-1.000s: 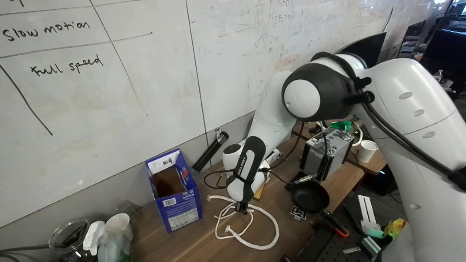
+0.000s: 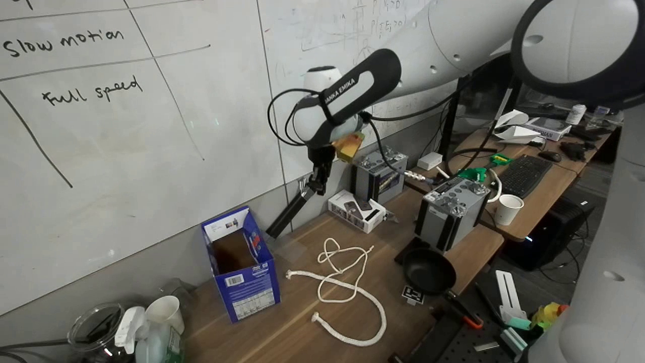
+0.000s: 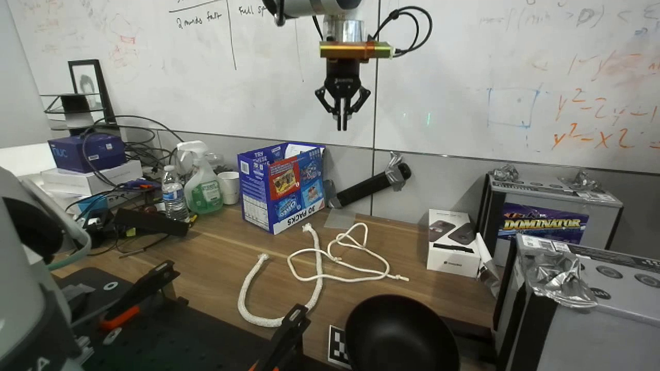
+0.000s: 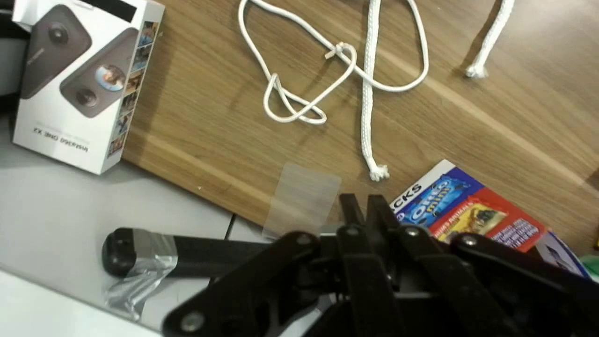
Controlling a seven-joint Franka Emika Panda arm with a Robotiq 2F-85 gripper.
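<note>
High above the table, close to the whiteboard, my gripper point(image 3: 342, 127) points down with its fingers drawn nearly together. A narrow gap shows between the fingertips in the wrist view, and I see nothing in it. A thin white cord point(image 2: 357, 259) lies loosely looped on the wooden table, well below the gripper. It crosses a thicker white rope point(image 2: 382, 314), which lies in a curved U shape with frayed ends. The open blue snack box point(image 3: 281, 185) stands behind the ropes in exterior view 2; part of it appears beside the fingers in the wrist view.
A black cylinder point(image 3: 371, 187) is taped to the wall below the gripper. A white camera box point(image 3: 455, 241), grey metal units point(image 2: 452, 208) and a black pan point(image 2: 429, 272) stand to the right. A spray bottle point(image 3: 202, 185) is at the left. Table around the ropes is clear.
The gripper was down at the thin cord and is now raised far above the table near the whiteboard. The cord's loops have shifted toward the back right; the thick rope looks unmoved.
</note>
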